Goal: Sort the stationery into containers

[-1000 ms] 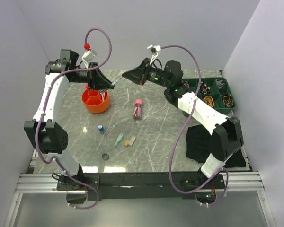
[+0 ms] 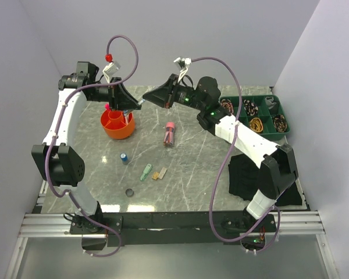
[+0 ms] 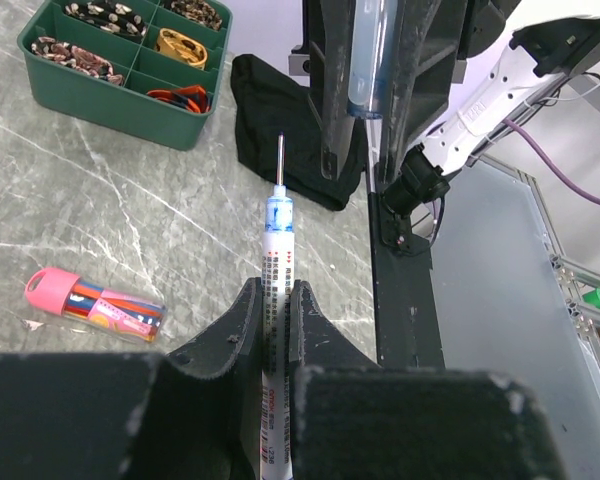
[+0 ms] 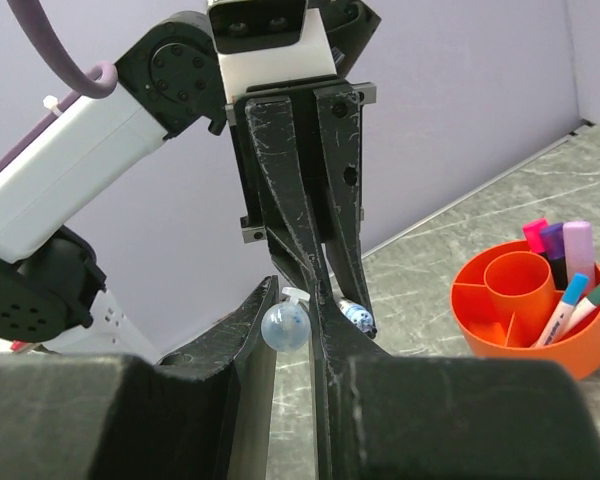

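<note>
My left gripper is shut around a white pen; its bare metal tip points away from the fingers. Close to that tip, my right gripper is part open around a translucent pale-blue cap, which is apart from the pen. From the right wrist view the rounded end of the cap shows between the fingers. Below the left arm stands the round orange organizer, with several pens and markers in its compartments. A clear case with a pink lid lies on the table.
Small items lie toward the front: a blue one, a green one, two small blocks and a dark ring. A green compartment box is at back right, a black cloth before it. Mid-table is mostly clear.
My right gripper has moved left and slightly down in the top view, nearer the left gripper. The left arm has shifted only a little; the table items have stayed put.
</note>
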